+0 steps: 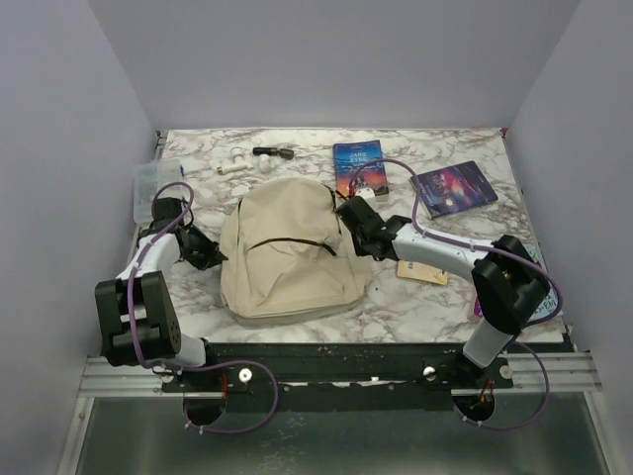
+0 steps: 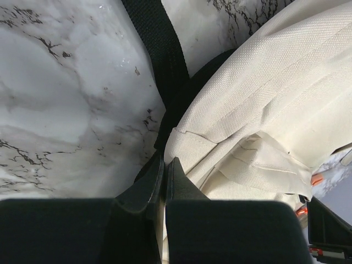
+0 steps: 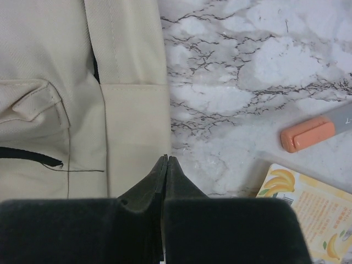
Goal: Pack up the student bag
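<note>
A cream bag [image 1: 282, 213] with a black zip line lies flat in the middle of the table. At its left side, my left gripper [image 1: 226, 259] is shut on the bag's edge; the left wrist view shows cream cloth [image 2: 190, 148] running in between the fingertips, with a black strap [image 2: 162, 52] beside it. Along the opposite side, my right gripper [image 1: 368, 256] is shut at the bag's right edge. In the right wrist view its tips overlap the side panel [image 3: 135, 121], and nothing shows between them.
A blue book [image 1: 359, 168] and a dark purple book [image 1: 454, 188] lie at the back right. A banana-print notebook [image 3: 311, 206] and an orange-ended grey object [image 3: 308, 133] are right of the bag. The right arm partly covers more books. A clear box [image 1: 148, 183] stands back left.
</note>
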